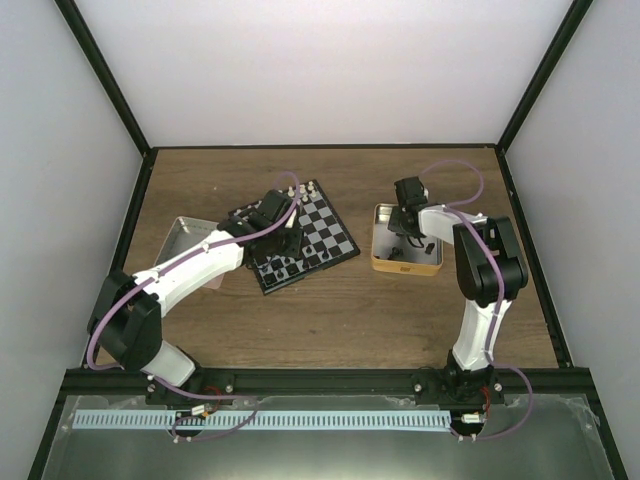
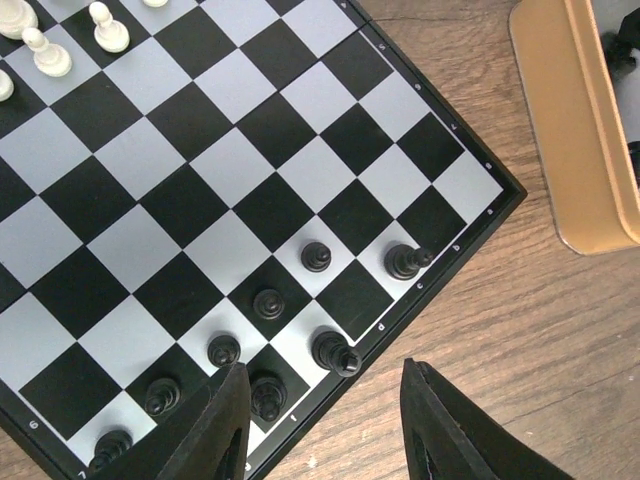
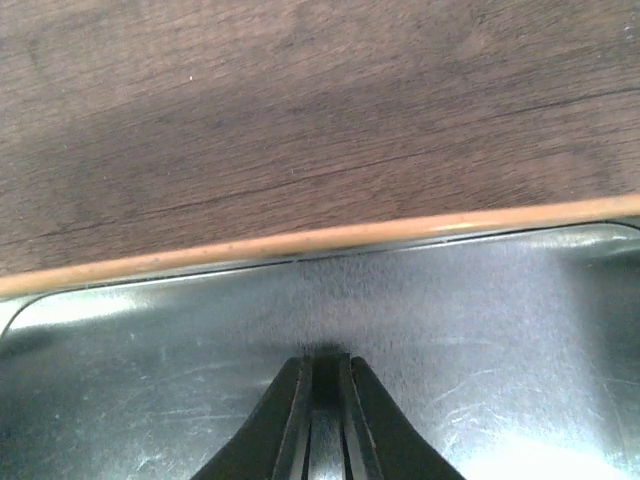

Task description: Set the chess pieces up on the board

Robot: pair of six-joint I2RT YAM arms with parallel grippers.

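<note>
The chessboard [image 2: 170, 240] holds white pieces [image 2: 110, 30] at its far edge and several black pieces [image 2: 316, 256] on the near squares. My left gripper hangs over it with fingers apart, nothing seen between them, above the edge beside the black pieces. My right gripper is down inside the orange-rimmed tray [image 1: 405, 267], its fingertips close together near a dark spot against the metal floor; whether that is a held piece or shadow is unclear. More black pieces [image 2: 620, 55] lie in that tray.
A grey tray [image 1: 185, 232] sits left of the board, partly behind the left arm. Bare wooden table [image 1: 330, 310] lies in front of the board and between the two arms.
</note>
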